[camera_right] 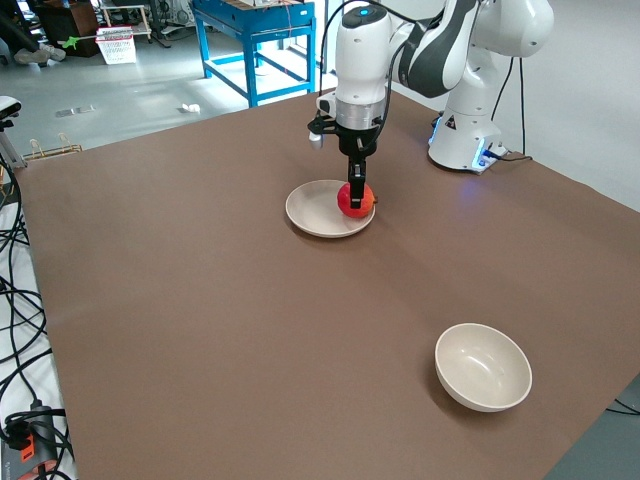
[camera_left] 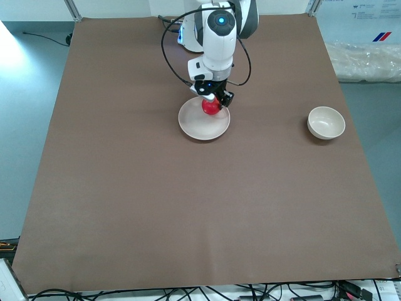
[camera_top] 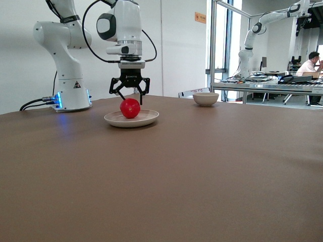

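A red apple (camera_top: pixel 129 108) rests on a white plate (camera_top: pixel 113 119); in the right view the apple (camera_right: pixel 352 200) also sits on the plate (camera_right: pixel 309 210). My black gripper (camera_top: pixel 132 98) is open, its fingers lowered around the top of the apple, one finger reaching down beside it. In the left view the gripper partly hides the apple (camera_left: pixel 210 106). A white bowl (camera_left: pixel 326 122) stands apart to the right of the plate in that view.
The brown table (camera_left: pixel 188 207) is otherwise bare, with wide free room around plate and bowl (camera_right: pixel 483 365). Cables (camera_right: pixel 20 320) lie beyond the table's edge.
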